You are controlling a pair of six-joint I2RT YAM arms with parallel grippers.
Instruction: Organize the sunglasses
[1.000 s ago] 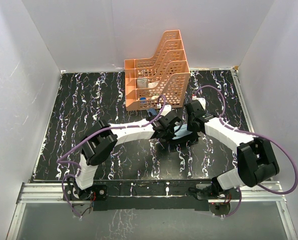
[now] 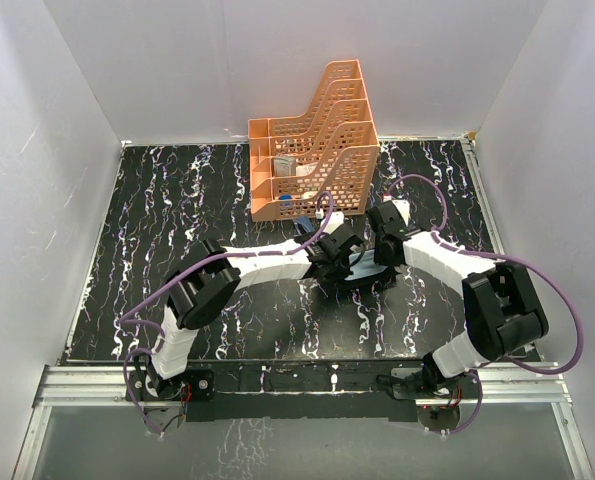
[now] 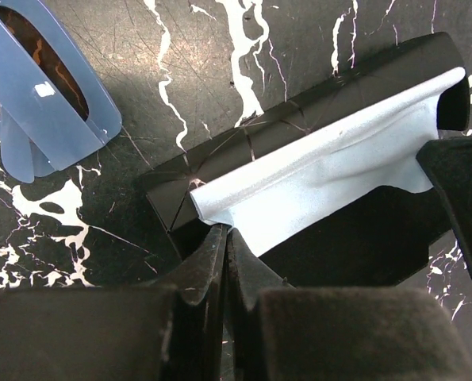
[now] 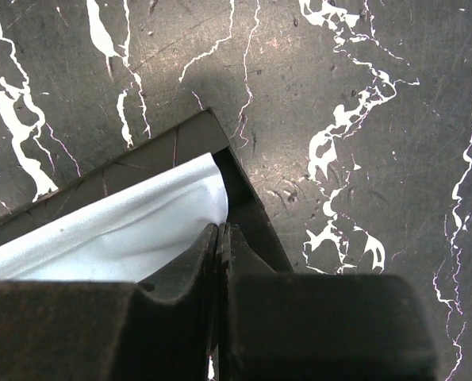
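Note:
A black case [image 3: 339,246] lies open on the table, with a pale blue cloth [image 3: 323,175] spread along its opening. My left gripper is shut at the cloth's left corner, and creases gather at its tips. At the opposite corner my right gripper is closed on the cloth's edge, just inside the case's end. Blue-framed sunglasses [image 3: 53,119] with brown lenses rest on the table beyond the case's left end. From above, the arms hide much of the case and cloth [image 2: 365,266].
Behind the case stands an orange slotted organizer [image 2: 342,140] with a few small items inside. The black marbled table is otherwise bare at the left [image 2: 157,220] and at the right [image 4: 378,159]. White walls enclose the sides and back.
The right arm's elbow has shifted slightly left, with its gripper still near the cloth's right end. The left arm has barely moved.

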